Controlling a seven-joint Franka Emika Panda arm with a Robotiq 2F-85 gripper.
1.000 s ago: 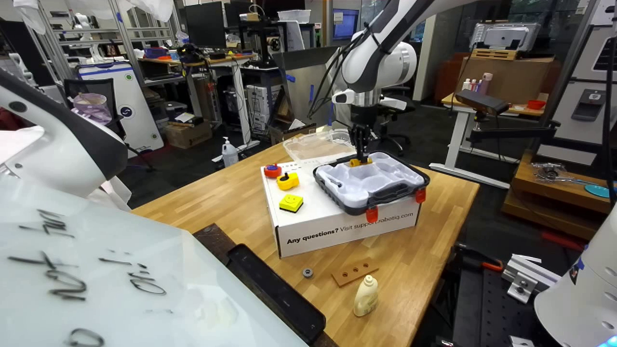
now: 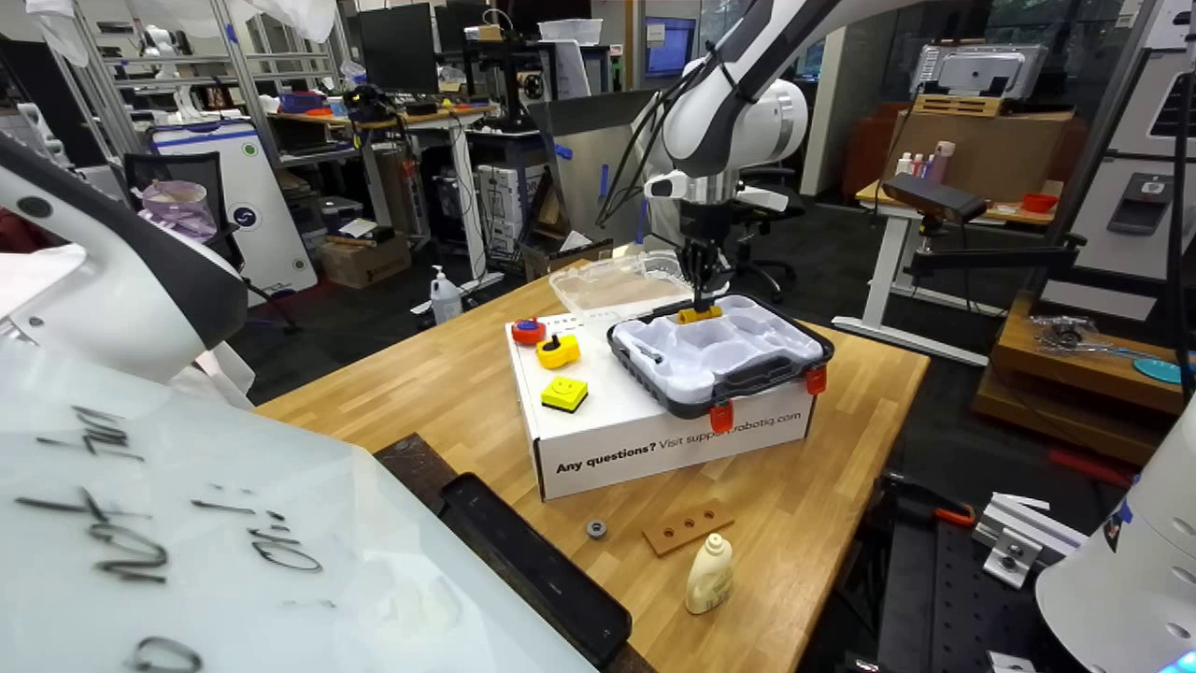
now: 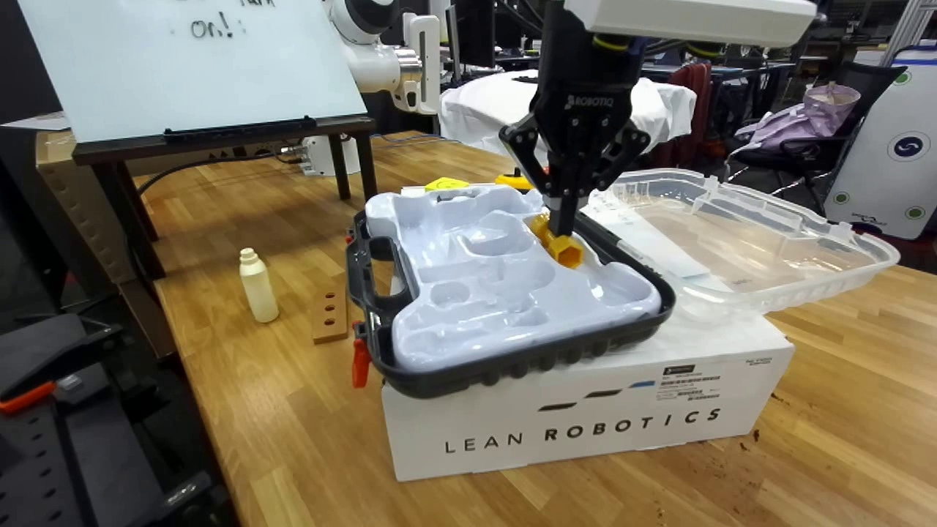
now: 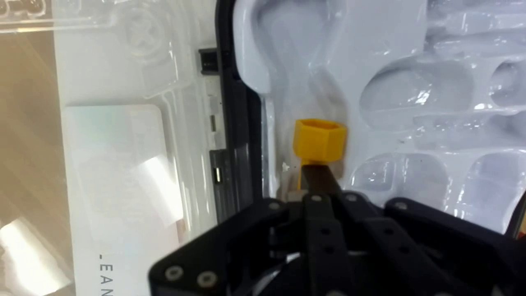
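Note:
A yellow-orange piece with a hollow hexagonal end (image 4: 320,140) lies in a recess of the white moulded tray (image 3: 492,285), along the side towards the clear lid. My gripper (image 3: 563,227) points down into the tray, its fingertips right at this piece. In the wrist view the gripper is shut and covers part of the piece; nothing shows clearly between its fingers. From the opposite side, the yellow piece (image 2: 697,315) appears low in the tray under the gripper (image 2: 703,301).
The black case (image 2: 684,406) rests on a white box (image 2: 673,454), its clear lid (image 3: 747,233) folded open. A yellow tape measure (image 2: 557,351), a red item (image 2: 528,331) and a yellow block (image 2: 563,393) sit beside the case. A cream bottle (image 2: 709,574) stands on the table.
Hardly anything differs. The arm, the case and the yellow piece look almost the same as a second ago.

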